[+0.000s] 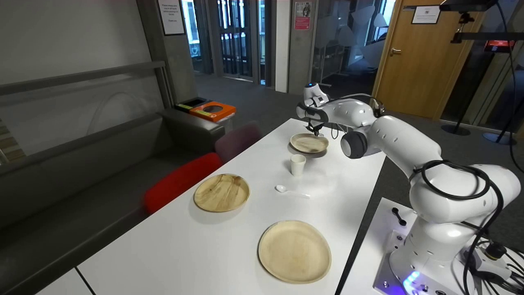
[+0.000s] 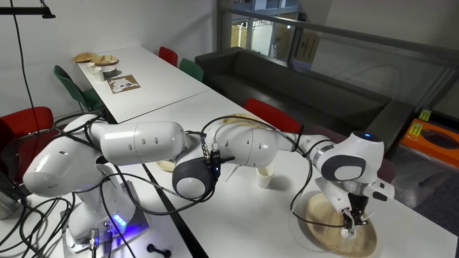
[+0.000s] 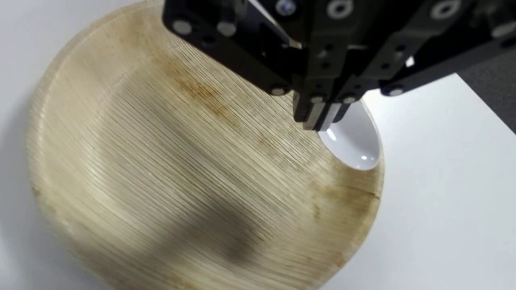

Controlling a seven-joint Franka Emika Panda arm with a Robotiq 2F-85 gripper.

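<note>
In exterior view 1 my gripper [image 1: 316,132] is over the back edge of the farthest wooden plate [image 1: 308,142]. The wrist view shows the fingers closed together, with no clear object between them. A white spoon bowl [image 3: 355,140] shows just beyond the fingertips, over the right side of the plate [image 3: 145,159]. Its handle is hidden by the gripper, and whether the fingers touch the spoon is unclear. In exterior view 2 the spoon bowl [image 2: 348,233] appears directly under the gripper [image 2: 354,223].
A white cup [image 1: 297,164] and another white spoon [image 1: 281,188] rest on the table in front of the far plate. Two more wooden plates stand nearer: one at left [image 1: 222,192], one in front [image 1: 294,251]. The table's near left is clear.
</note>
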